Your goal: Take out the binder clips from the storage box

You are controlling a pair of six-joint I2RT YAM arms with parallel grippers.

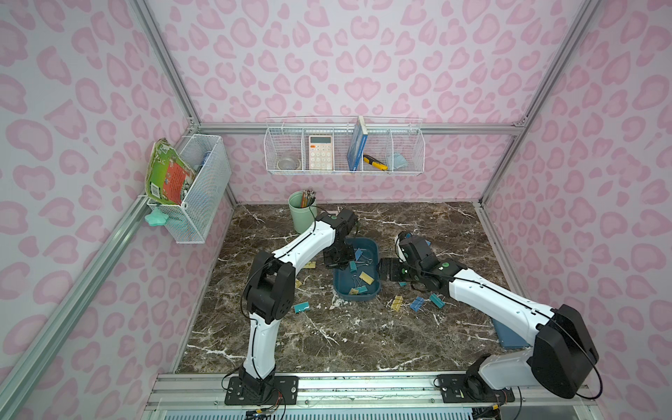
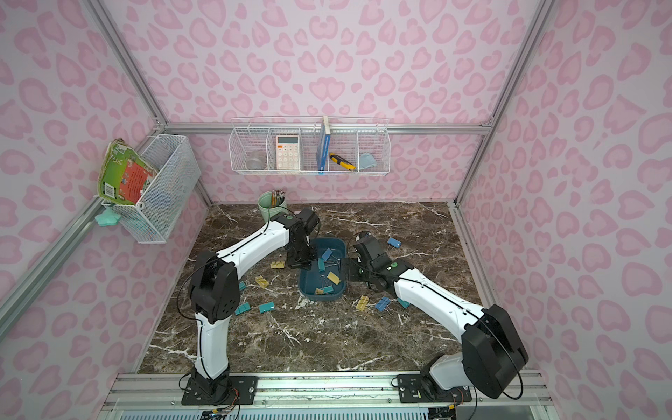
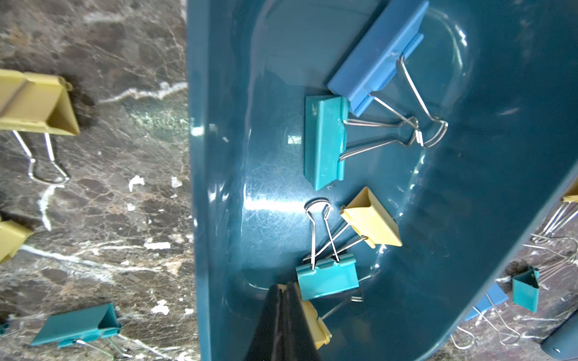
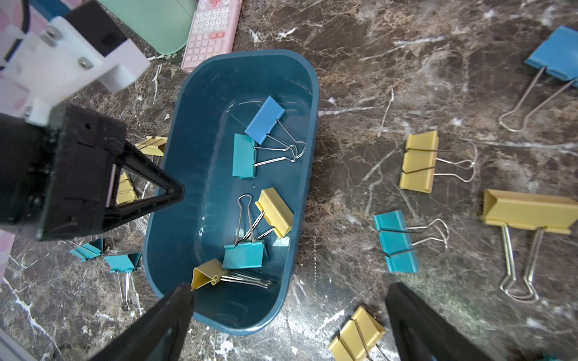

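Note:
The dark blue storage box (image 4: 307, 198) holds a blue clip (image 4: 263, 120), an upper teal clip (image 4: 243, 156), a yellow clip (image 4: 277, 210), a lower teal clip (image 4: 243, 255) and another yellow clip (image 4: 206, 273). Over the box's left rim hangs my left gripper, its fingers together and nothing visible between them. In the left wrist view its tips overlap the lower yellow clip (image 3: 314, 319), but in the right wrist view they stand apart from it. My right gripper is open and empty at the box's right side, fingers spread wide.
Loose binder clips lie on both sides of the box, such as a teal one (image 4: 397, 242) and a yellow one (image 4: 419, 161). A green pen cup (image 1: 302, 213) and a pink calculator (image 4: 212, 33) stand behind. The front of the marble table (image 1: 336, 343) is clear except for a dark blue object at the right.

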